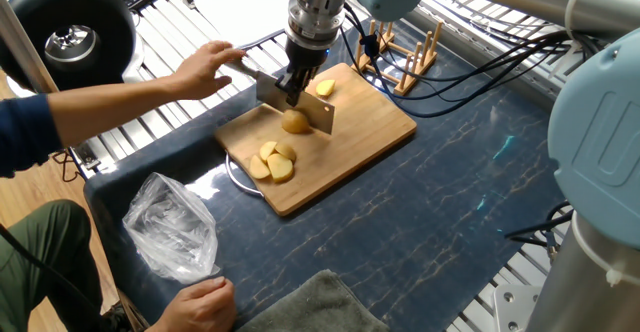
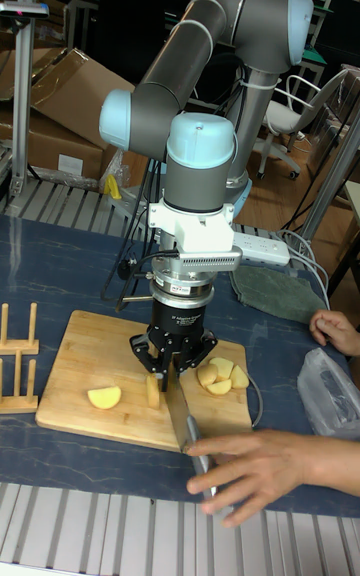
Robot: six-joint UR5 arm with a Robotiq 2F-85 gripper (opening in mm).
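Observation:
My gripper [image 1: 292, 88] points down over the wooden cutting board [image 1: 355, 132], its fingers closed on the upper part of a cleaver-like knife [image 1: 318, 114]. The blade stands upright, edge toward the board. A person's hand [image 1: 205, 70] is at the knife's handle [image 2: 199, 448]. Right beside the blade sits a potato piece [image 1: 295, 122]; whether they touch cannot be made out. One cut potato piece [image 2: 104, 397] lies apart on the far side of the blade. Several potato chunks [image 1: 281, 167] are grouped near the board's other end.
A clear plastic bag [image 1: 172, 227] and a grey cloth [image 1: 315, 307] lie on the dark table. The person's other hand [image 1: 200, 307] rests at the table's edge. Behind the board stands a wooden peg rack [image 1: 405, 67], with black cables hanging above it. Table right of the board is clear.

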